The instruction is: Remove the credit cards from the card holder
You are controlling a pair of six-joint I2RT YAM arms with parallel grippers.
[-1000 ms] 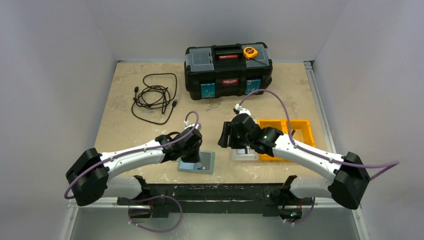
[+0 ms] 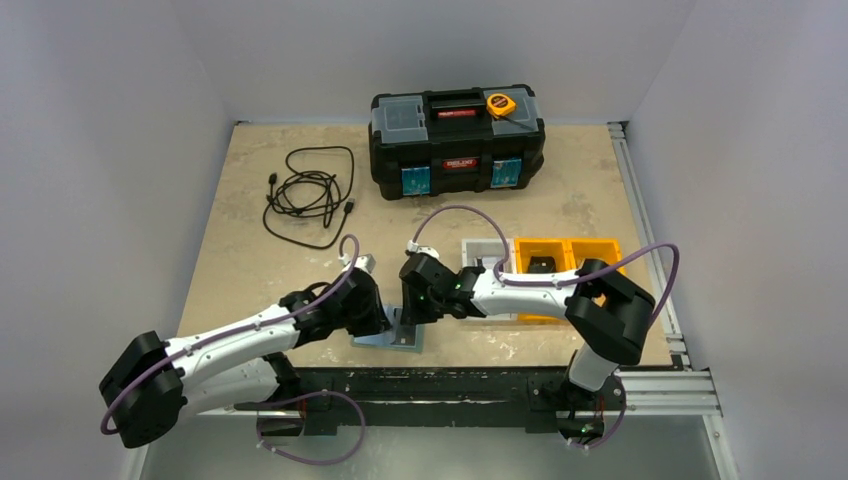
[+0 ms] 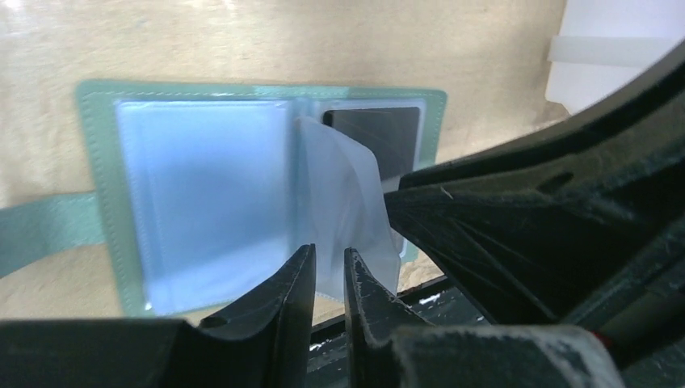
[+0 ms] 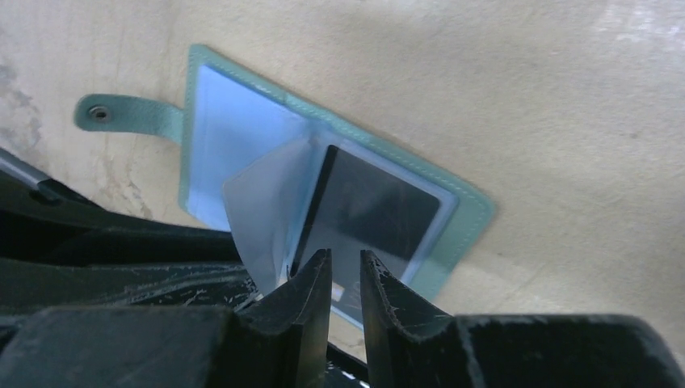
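Observation:
The teal card holder (image 3: 440, 121) lies open on the table. A dark card (image 4: 367, 202) shows in its right half and a pale blue panel (image 3: 210, 202) in its left half. A translucent flap (image 3: 343, 190) stands raised along the middle. My left gripper is part open at the flap's near end, a narrow gap between its fingertips. Close on the other side, the right gripper hovers over the dark card, its tips a little apart; whether it grips anything cannot be told. Both grippers hide parts of the holder in the top view.
Orange bins (image 2: 545, 250) and a white bin (image 2: 483, 250) stand to the right. At the back are a black toolbox (image 2: 460, 150) carrying a tape measure (image 2: 500, 104), and a coiled cable (image 2: 300, 195). Between my two grippers there is little room.
My right gripper has come left and toward the front, from beside the white bin to over the holder. The left one has shifted slightly left and toward the front.

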